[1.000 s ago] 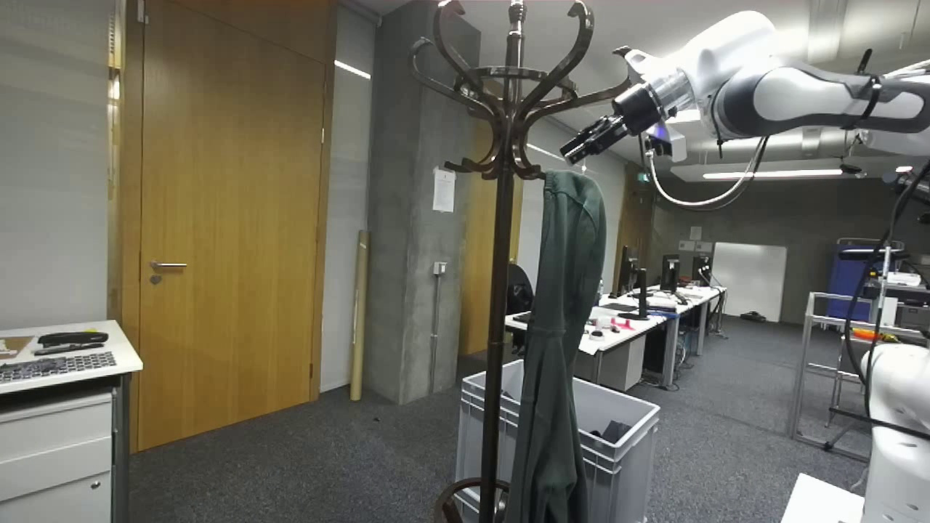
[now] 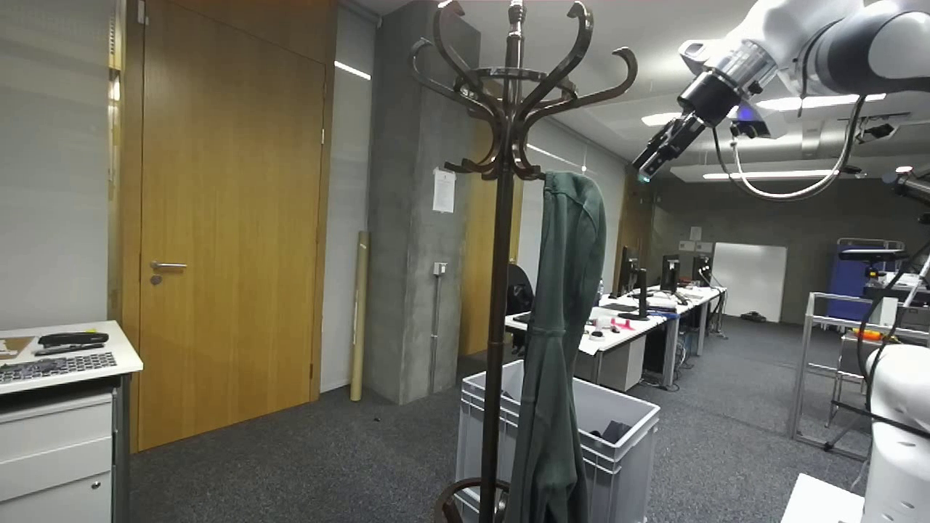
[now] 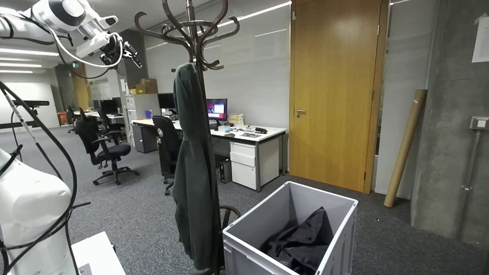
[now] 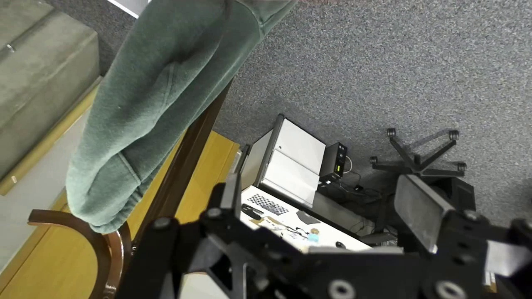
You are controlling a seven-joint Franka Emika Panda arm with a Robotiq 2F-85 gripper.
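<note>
A dark green garment [image 2: 562, 340] hangs by its top from a lower hook of the brown coat stand [image 2: 501, 226]. To the right of that hook, well apart from the garment, my gripper [image 2: 645, 165] is up in the air, angled downward. In the wrist view the fingers of my gripper stand wide apart, with only the far desk and floor showing between them. The green garment [image 4: 149, 99] fills the upper left there, outside the fingers. In exterior view 2 the gripper [image 3: 136, 59] is left of the stand, clear of the green garment [image 3: 192, 174].
A grey crate [image 3: 289, 188] stands on the floor beside the coat stand, with dark cloth [image 3: 302, 243] in it. Curved hooks [image 2: 567, 52] spread out at the stand's top. Desks and chairs [image 3: 110, 146] are farther back.
My gripper has moved away from the coat stand, to the right in exterior view 1 and slightly lower. The garment and stand look unmoved.
</note>
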